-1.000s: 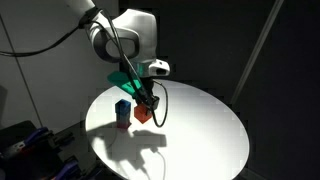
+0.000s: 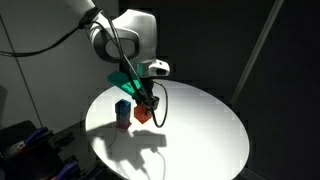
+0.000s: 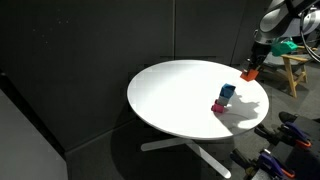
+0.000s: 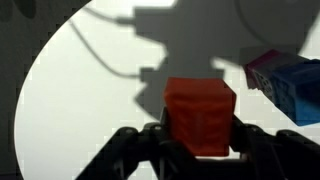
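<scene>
An orange-red block (image 4: pixel 200 115) is held between the fingers of my gripper, which is shut on it. In exterior view 1 the orange block (image 2: pixel 143 114) hangs below the arm, close to the right of a stack. That stack has a blue block (image 2: pixel 123 108) on top and a pinkish-red block (image 2: pixel 123 124) at its foot. Exterior view 2 shows the orange block (image 3: pixel 250 74) raised above the table, apart from the blue block (image 3: pixel 227 91) and the pinkish-red one (image 3: pixel 218 107). At the wrist view's right edge are the blue block (image 4: pixel 296 90) and part of the red one.
All this is over a round white table (image 2: pixel 200 140), clear across its right side in exterior view 1. A wooden chair or stool (image 3: pixel 297 70) stands behind the table. Dark cables hang along the arm.
</scene>
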